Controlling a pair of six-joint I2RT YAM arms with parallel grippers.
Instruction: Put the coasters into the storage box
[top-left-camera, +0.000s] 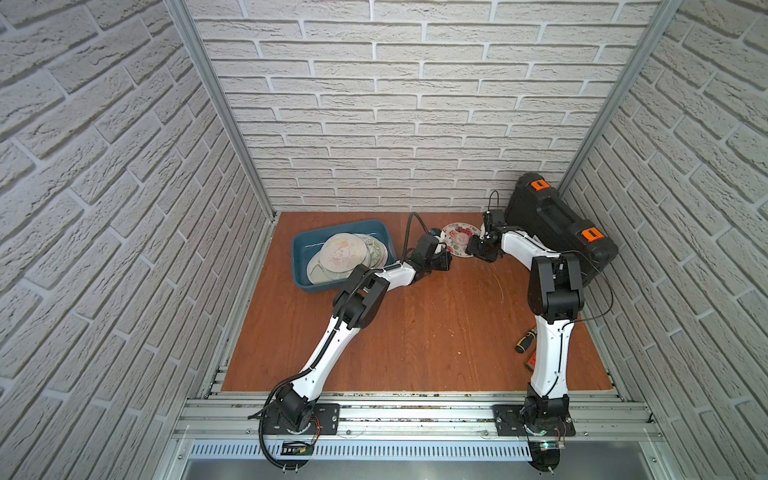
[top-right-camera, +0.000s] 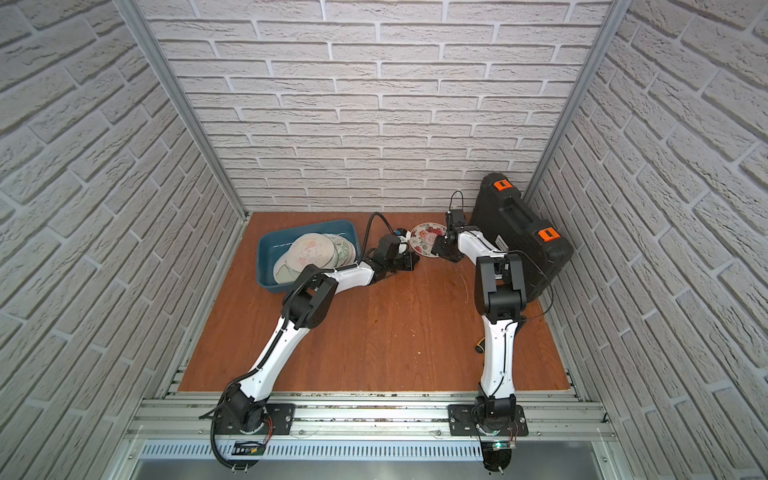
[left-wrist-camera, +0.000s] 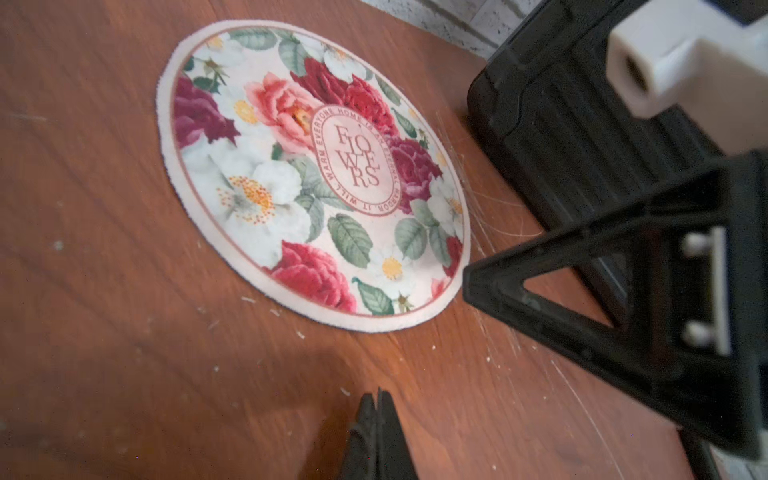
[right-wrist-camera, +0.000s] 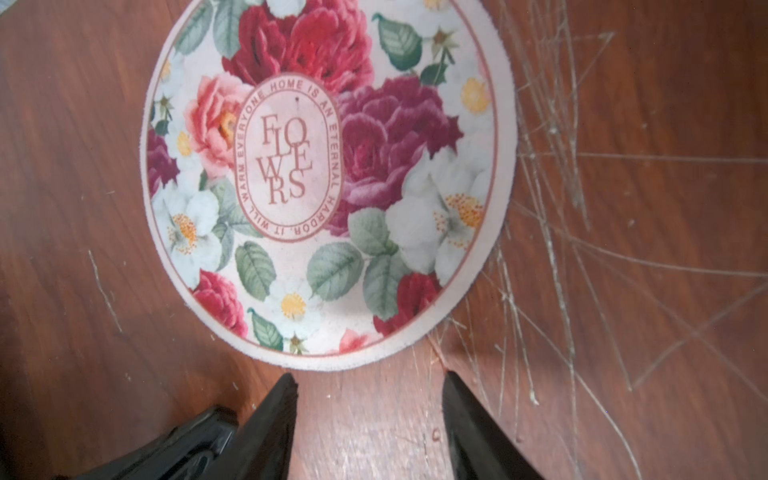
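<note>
A round floral coaster (left-wrist-camera: 320, 176) lies flat on the wooden table near the back wall, between my two grippers. In the left wrist view, my left gripper is shut with nothing between its fingers, just short of the coaster's near edge. My right gripper stands open at the coaster's lower edge in the right wrist view, and the gap between its fingers is empty. The blue storage box (top-left-camera: 299, 264), at the left of the table, has several coasters inside, with a pale one (top-left-camera: 344, 253) on top.
A black tool case (top-left-camera: 560, 220) stands on the right, close to my right arm. A yellow-black screwdriver (top-left-camera: 525, 341) and a red object (top-left-camera: 531, 361) lie at the front right. The table's middle and front left are clear.
</note>
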